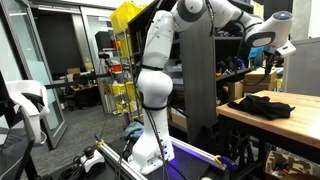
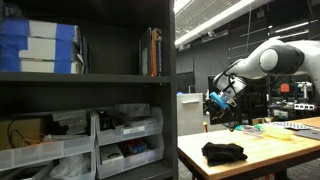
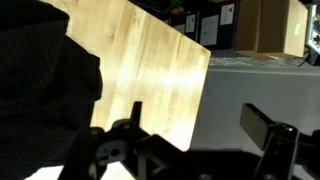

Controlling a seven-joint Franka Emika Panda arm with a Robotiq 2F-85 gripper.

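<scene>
A crumpled black cloth (image 1: 260, 106) lies on the light wooden table (image 1: 290, 126). In exterior view 2 the cloth (image 2: 223, 153) sits near the table's front left corner. The wrist view has its dark folds (image 3: 40, 85) at the left, off to one side of the fingers. My gripper is open above the table, its two black fingers wide apart and nothing between them. Bare tabletop and the table's edge show beyond the fingers. Seen from exterior view 1, the gripper hangs well above the cloth, without touching it.
A dark shelf unit (image 2: 173, 80) with grey bins (image 2: 130, 132) stands beside the table. Cardboard boxes (image 3: 270, 25) show past the table edge in the wrist view. Several small items lie at the table's far end (image 2: 275, 130).
</scene>
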